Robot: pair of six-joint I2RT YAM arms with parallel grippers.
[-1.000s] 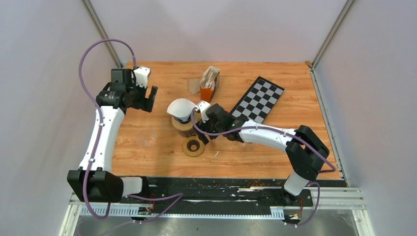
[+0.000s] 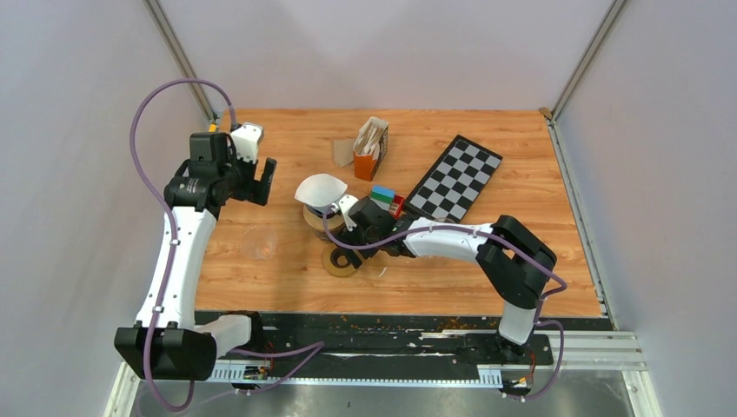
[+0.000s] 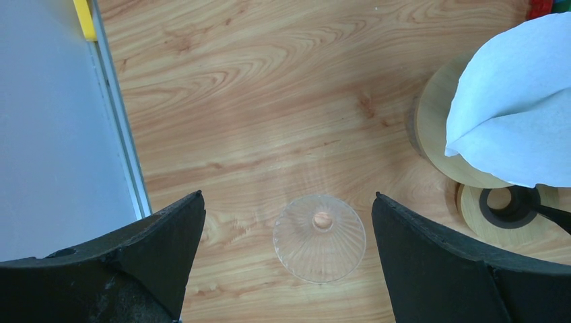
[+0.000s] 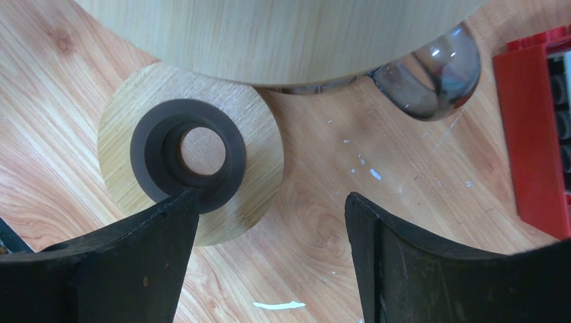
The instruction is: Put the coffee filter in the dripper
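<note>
A white paper filter (image 2: 320,188) sits in the top of the dripper (image 2: 318,223), whose wide wooden collar (image 3: 436,128) shows beneath it in the left wrist view. Part of the filter's edge stands out over the collar. My left gripper is open, up and to the left of the dripper, with only bare table and a clear ribbed cone far below its fingers. Close in front of the dripper, my right gripper hangs open near a wooden disc with a dark ring (image 4: 229,138). Nothing is between its fingers.
The clear cone (image 3: 320,249) lies on the left of the table. An orange box of filters (image 2: 368,156) stands behind, with a black checkered board (image 2: 456,178) to the right. A red block tray (image 4: 528,134) is near the dripper.
My right arm has moved left and toward the front, from beside the dripper to over the wooden disc. The left arm has shifted slightly toward the front. The filter has stayed put.
</note>
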